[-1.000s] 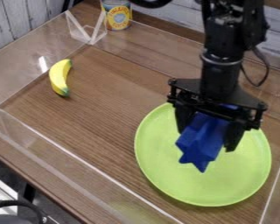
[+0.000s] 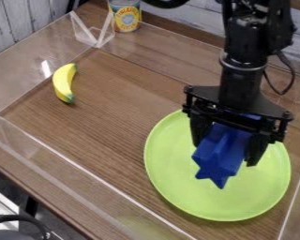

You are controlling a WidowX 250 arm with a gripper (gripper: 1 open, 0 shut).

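Note:
My black gripper [image 2: 235,127] hangs over a green plate [image 2: 197,192] at the right of the wooden table, its two fingers around a blue object [image 2: 221,157], which looks like a star-shaped or crumpled piece, low over the plate. The fingertips are dark and partly overlap the blue thing, so whether they grip it is unclear. Whether it touches the plate cannot be told.
A yellow banana [image 2: 65,82] lies at the left. A can [image 2: 124,14] stands at the back beside a clear plastic piece [image 2: 95,26]. The middle and front left of the table are clear.
My gripper has shifted slightly to the right in the view over the last second, with the blue object staying between its fingers.

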